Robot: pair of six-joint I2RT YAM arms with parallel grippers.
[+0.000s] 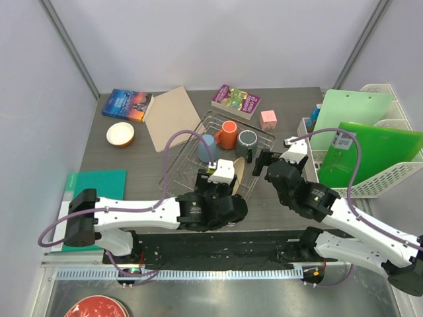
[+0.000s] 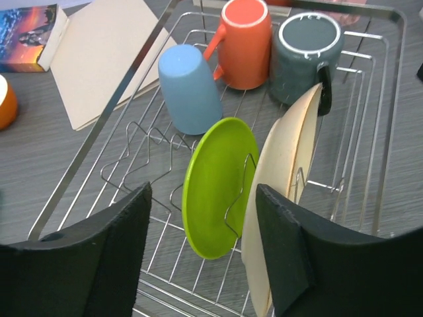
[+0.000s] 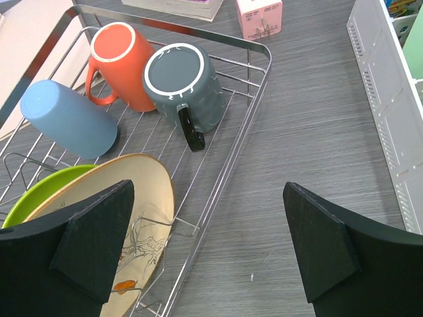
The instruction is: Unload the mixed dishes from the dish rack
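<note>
In the wire dish rack [image 1: 173, 168] stand a green plate [image 2: 220, 188] and a cream plate [image 2: 299, 142], both on edge. Behind them in the rack are a blue cup [image 2: 190, 89], an orange mug [image 2: 243, 46] and a dark grey mug [image 2: 306, 56]. Over the front of the rack is my left gripper, part open; its fingers stand on either side of the green plate, with the cream plate close by the right finger. The contact cannot be made out. My right gripper is open and empty, right of the rack.
An orange-and-white bowl [image 1: 120, 134], a book [image 1: 127, 104] and a tan board [image 1: 170, 119] lie at the left. A pink block [image 1: 268, 119] sits behind the rack. The white basket [image 1: 395, 178] at the right holds green boards. Bare table lies between rack and basket.
</note>
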